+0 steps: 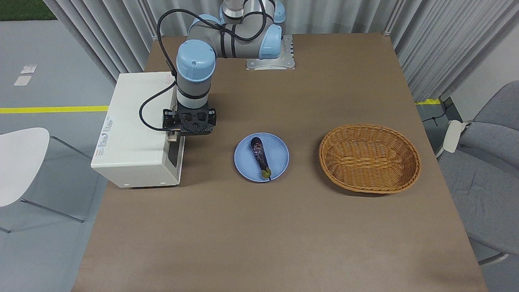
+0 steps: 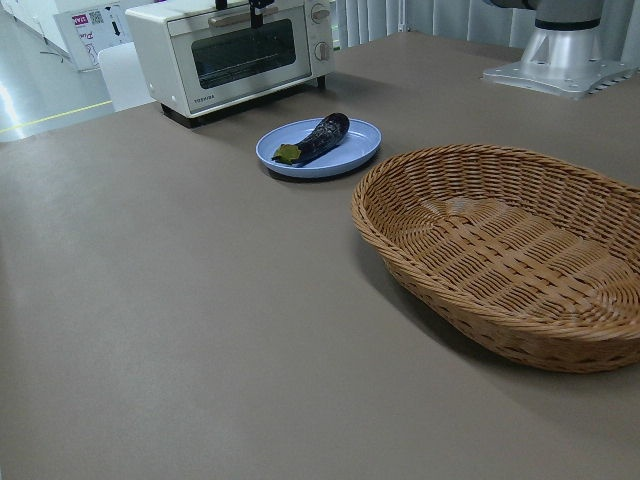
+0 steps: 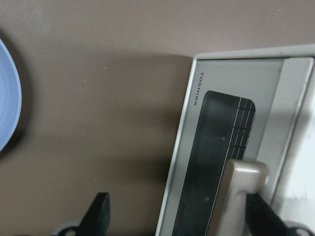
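A white Toshiba toaster oven (image 1: 129, 136) stands at the left of the table; in the left view its glass door (image 2: 245, 55) is shut, with a handle along the top. My gripper hovers at that door, its two black fingers apart, one on each side of the oven's handle (image 3: 236, 189) or beside it; I cannot tell whether they touch it. An eggplant (image 1: 260, 155) lies on a blue plate (image 1: 243, 165) to the right of the oven.
An empty wicker basket (image 1: 369, 160) sits to the right of the plate. The front of the table (image 1: 272, 233) is clear. The arm's mounting plate is at the back.
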